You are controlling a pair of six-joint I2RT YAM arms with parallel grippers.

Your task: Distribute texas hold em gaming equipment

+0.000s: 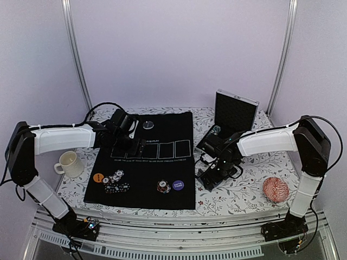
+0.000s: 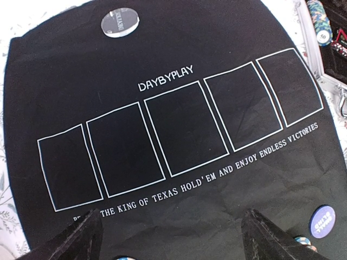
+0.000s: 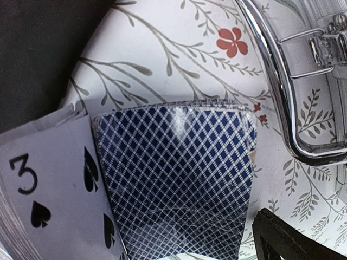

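In the right wrist view a blue-backed card deck (image 3: 176, 179) lies on the floral cloth. Left of it a batch of cards (image 3: 51, 189) shows its face, a three of spades, toward the camera and covers where one finger would be. My right gripper (image 1: 209, 183) is down over the deck; its other finger (image 3: 287, 241) stands as wide as before, right of the cards, so it looks open. Above the black mat (image 2: 179, 27) hovers my left gripper, open and empty. On the mat lie a clear disc (image 2: 120, 23), a purple small blind button (image 2: 323, 221) and chips (image 1: 163, 186).
Behind the right arm stands the open case (image 1: 235, 111), its latch (image 3: 325, 49) close to the deck. An orange button (image 1: 98, 177) and several chips (image 1: 118, 176) lie front left. A mug (image 1: 70, 164) and a red round mat (image 1: 275, 189) flank the sides.
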